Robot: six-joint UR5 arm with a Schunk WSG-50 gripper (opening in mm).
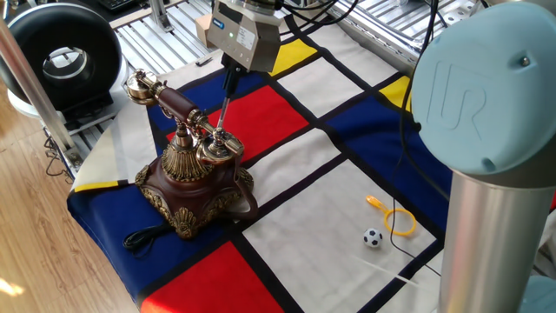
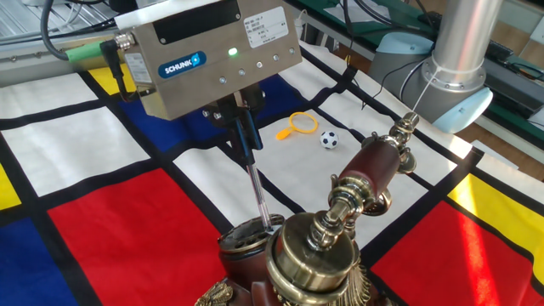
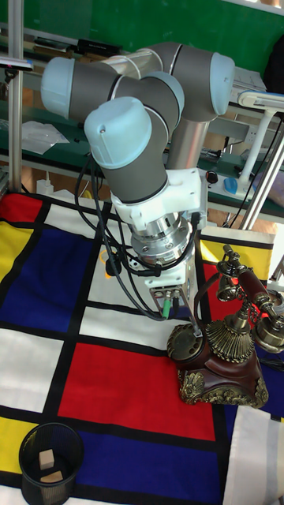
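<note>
An old-style telephone [image 1: 193, 181] in dark red and brass stands on the cloth, its handset [image 1: 178, 106] resting across the top cradle. My gripper [image 2: 267, 226] points down at the round dial [image 2: 246, 238], its fingers drawn together. A slim, shiny, rod-like end reaches below the dark upper fingers [image 2: 244, 136] to the dial's face and appears to touch it. Whether this slim part is fingertip or a held rod is unclear. Exterior view 3 shows the dial [image 3: 185, 342] on the phone's sloping front, with the fingertips mostly hidden behind the gripper body.
A small football [image 1: 373, 237] and a yellow hoop with a handle [image 1: 400, 221] lie on a white patch of the cloth. A black mesh bin [image 3: 50, 465] holds wooden blocks [image 3: 49, 458]. The red patch [image 3: 134, 391] beside the phone is clear.
</note>
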